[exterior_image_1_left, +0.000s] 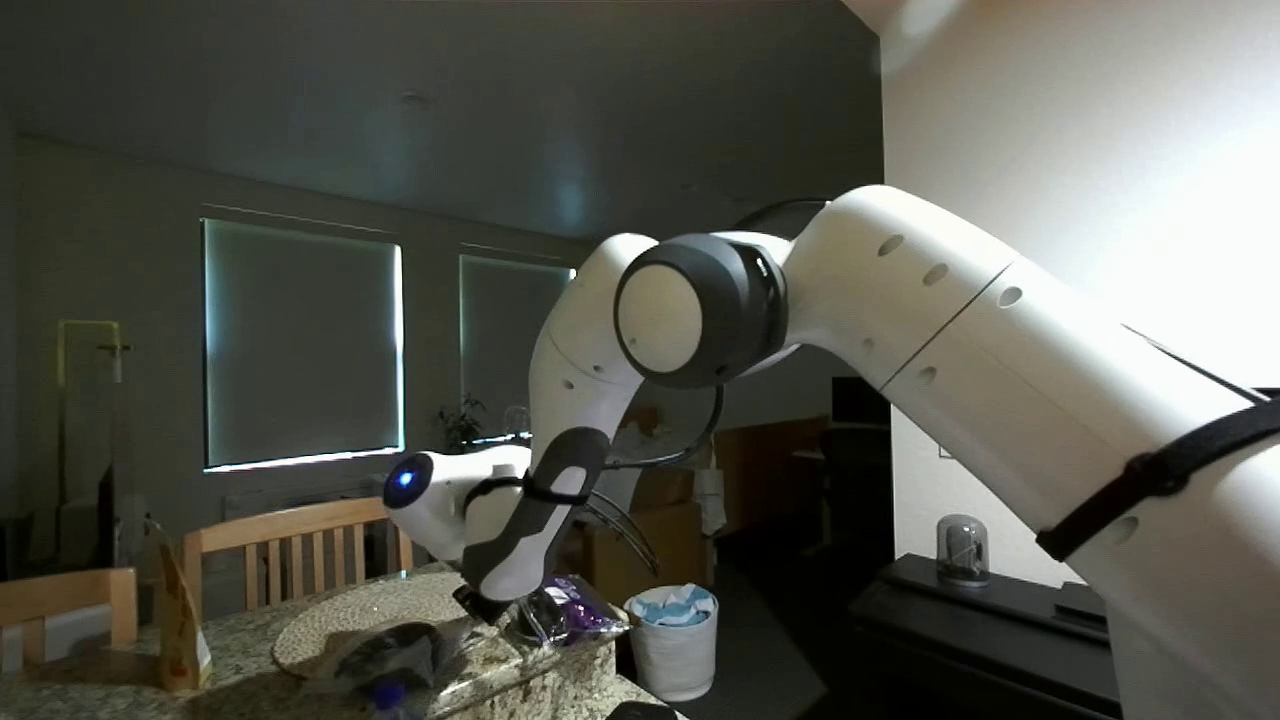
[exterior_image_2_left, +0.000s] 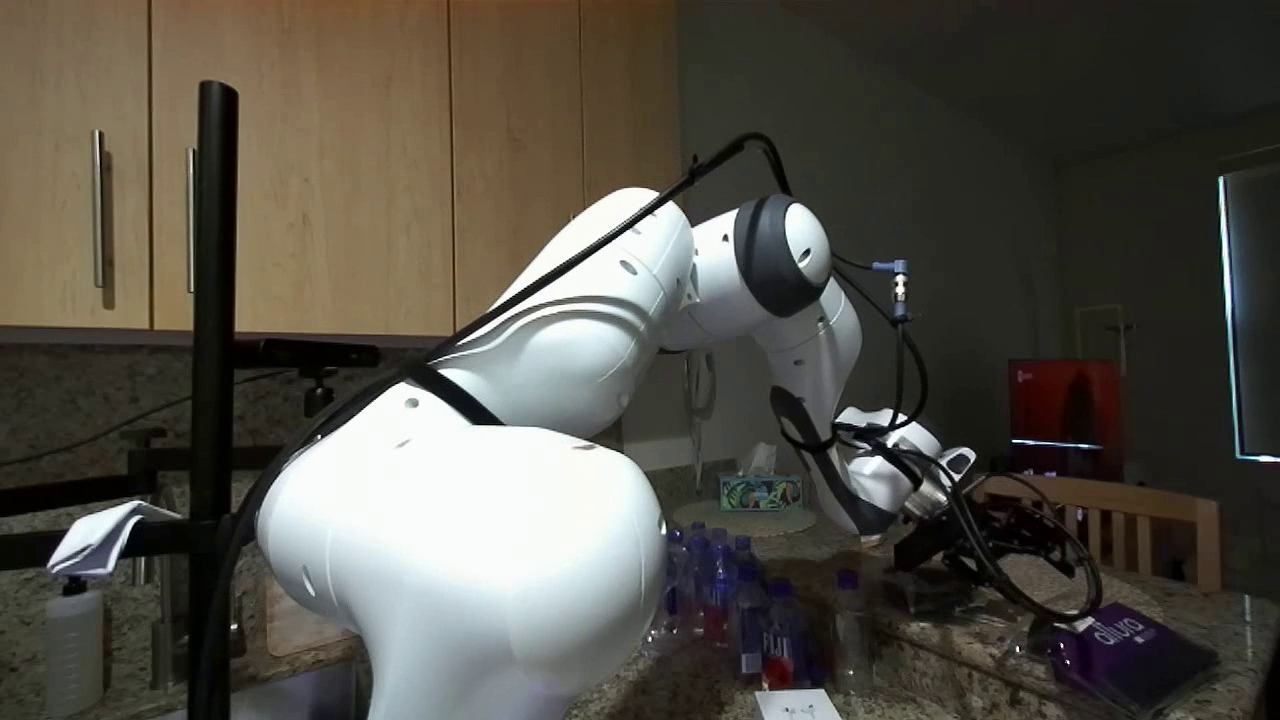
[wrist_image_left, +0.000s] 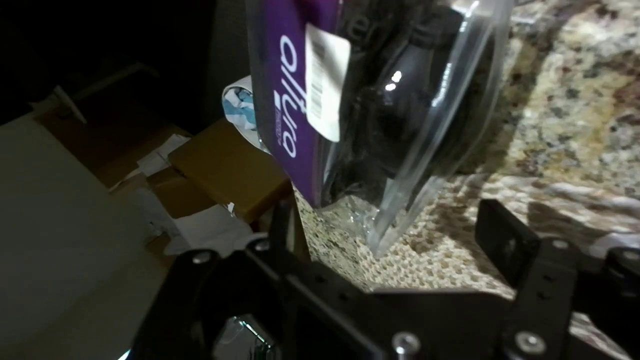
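Observation:
A clear plastic package with a purple "allura" label (wrist_image_left: 289, 78) and dark contents lies at the counter's edge. In the wrist view it fills the upper middle, just ahead of my gripper. The fingers stand open, one finger (wrist_image_left: 502, 240) on the right and the other at lower left, with nothing held. Whether the near corner of the package reaches in between the fingertips, I cannot tell. The same purple package (exterior_image_2_left: 1128, 654) shows at lower right in exterior view 2. From exterior view 1, my forearm largely hides the gripper, with the package (exterior_image_1_left: 590, 610) to its right.
A woven mat (exterior_image_1_left: 318, 630) covers part of the granite counter, with another dark bagged item (exterior_image_1_left: 390, 654) by it. Several bottles (exterior_image_2_left: 720, 582) cluster near the arm's base. Beyond the counter edge stand a white bin (exterior_image_1_left: 674, 654) and cardboard boxes (wrist_image_left: 231, 168).

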